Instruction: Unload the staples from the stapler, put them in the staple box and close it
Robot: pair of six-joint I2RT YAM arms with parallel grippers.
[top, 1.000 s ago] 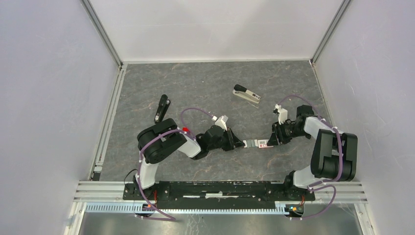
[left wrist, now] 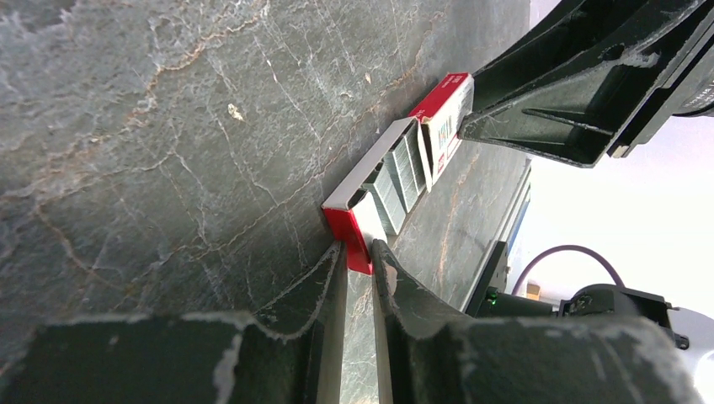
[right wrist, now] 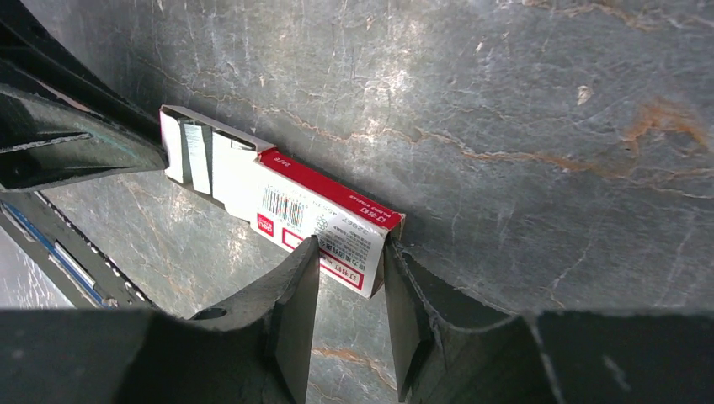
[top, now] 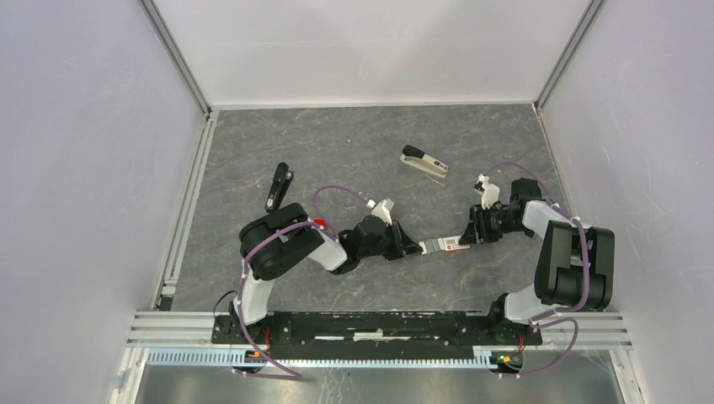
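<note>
A small red-and-white staple box [top: 456,243] lies pulled lengthwise, its inner tray [left wrist: 366,164] sliding out of the sleeve [right wrist: 328,219]. Grey staple strips [left wrist: 396,185] show inside the tray. My left gripper is shut on the tray's red end. Around the sleeve's far end stand the fingers of my right gripper, slightly apart; whether both press on the card is unclear. A stapler [top: 425,162] with a black grip and pale body rests at the back, well away from both grippers.
At the left lies a second, black stapler-like tool [top: 279,187]. A small red object [top: 320,223] is partly hidden by the left arm. The grey table is bare between these things, and white walls stand on its sides.
Over the last second, my right gripper has shifted slightly toward the back. The left gripper and the staplers stay where they were.
</note>
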